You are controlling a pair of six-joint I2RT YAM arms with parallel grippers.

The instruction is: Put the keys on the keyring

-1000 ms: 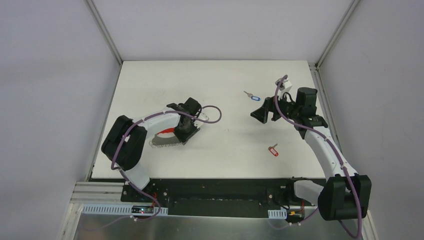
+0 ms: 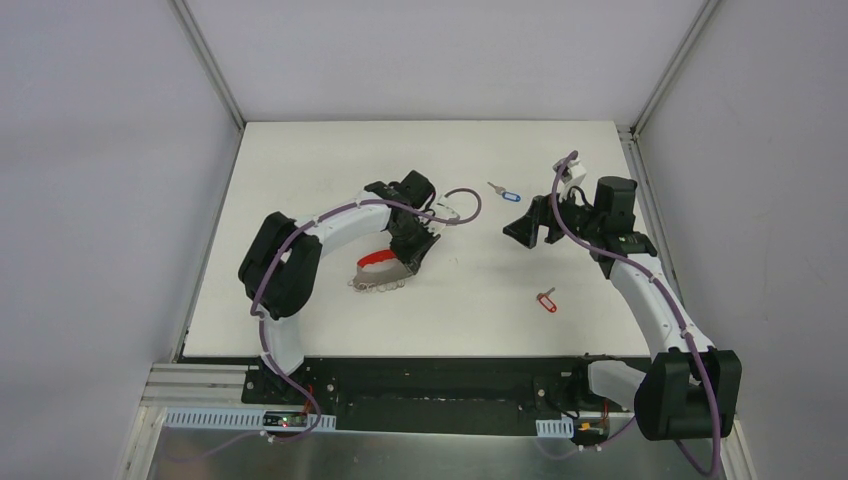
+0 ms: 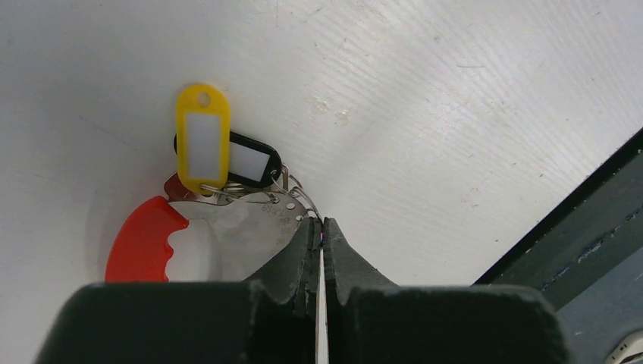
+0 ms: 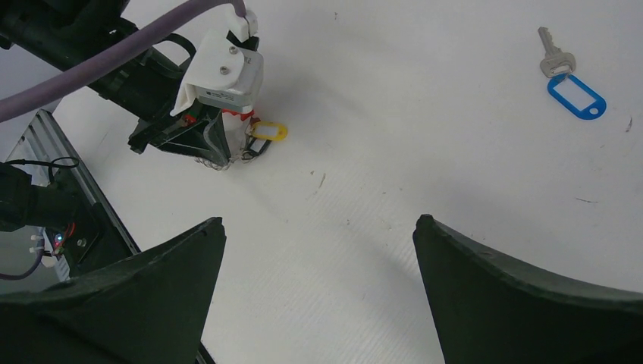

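My left gripper is shut on a thin ring at the end of a metal keyring piece (image 3: 250, 235) with a red handle (image 3: 136, 243). Yellow (image 3: 203, 144) and black (image 3: 258, 171) key tags hang from it. A key with a blue tag (image 2: 510, 196) lies at the upper right of the table, also seen in the right wrist view as a blue tag (image 4: 576, 97). A key with a red tag (image 2: 546, 302) lies at the lower right. My right gripper (image 2: 520, 225) is open above the table between these keys, with nothing between its fingers.
The white table (image 2: 450, 320) is clear in the middle and at the back. Walls border it at left, right and back. A dark strip with cabling runs along the front edge.
My left gripper has moved right and toward the back, and the keyring piece with the red handle has moved along with it. The right arm is nearly still.
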